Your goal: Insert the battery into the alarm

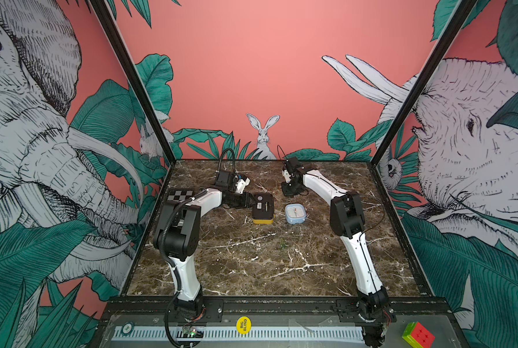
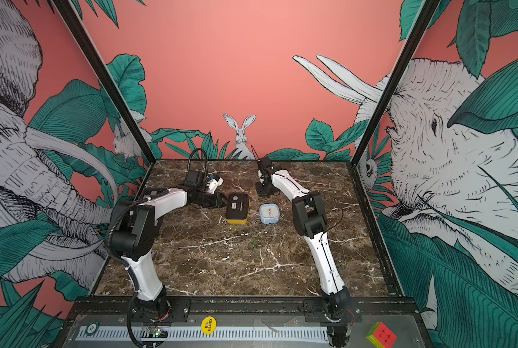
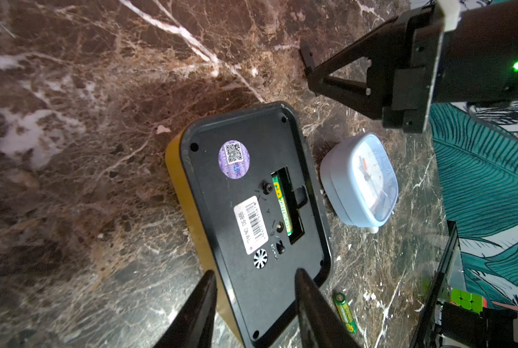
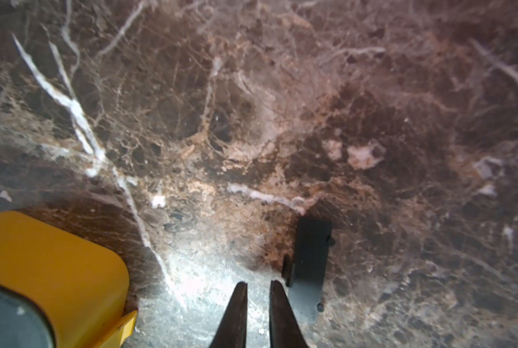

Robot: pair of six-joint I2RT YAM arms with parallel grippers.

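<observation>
The alarm (image 3: pixel 241 197), yellow with a black back, lies back side up. In its uncovered battery compartment (image 3: pixel 296 236) sits a green battery (image 3: pixel 281 204), with dark space beside it. My left gripper is open at one end of the alarm, the black back showing between its fingers; contact cannot be told. A small black cover (image 4: pixel 310 266) lies on the table right of the alarm. My right gripper is part open just beside that cover, its narrow gap empty. A second green battery (image 3: pixel 344 313) lies loose on the table.
A light blue clock (image 3: pixel 357 179) stands close to the alarm's right side. A checkered board (image 1: pixel 180 196) lies at the left behind the left arm. The front middle of the marble table (image 1: pixel 241 266) is mostly clear.
</observation>
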